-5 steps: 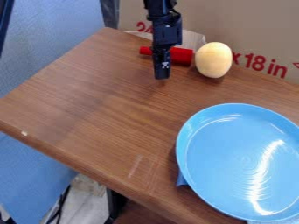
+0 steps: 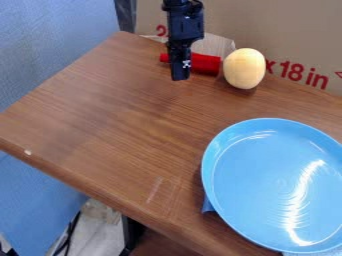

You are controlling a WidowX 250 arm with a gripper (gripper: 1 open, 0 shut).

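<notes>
My black gripper hangs over the back of the wooden table, just in front of a red cylindrical object that lies there with its middle partly behind the gripper. Whether the fingers are open or shut is hard to tell from this view. A pale yellow egg-shaped object stands just right of the red one. A large blue plate fills the front right of the table.
A cardboard box with red printing backs the table. The left and middle of the tabletop are bare. Blue material lies beyond the left edge.
The gripper dipped toward the table and has since risen, shifting slightly left. The red and egg-shaped objects and the plate look unchanged.
</notes>
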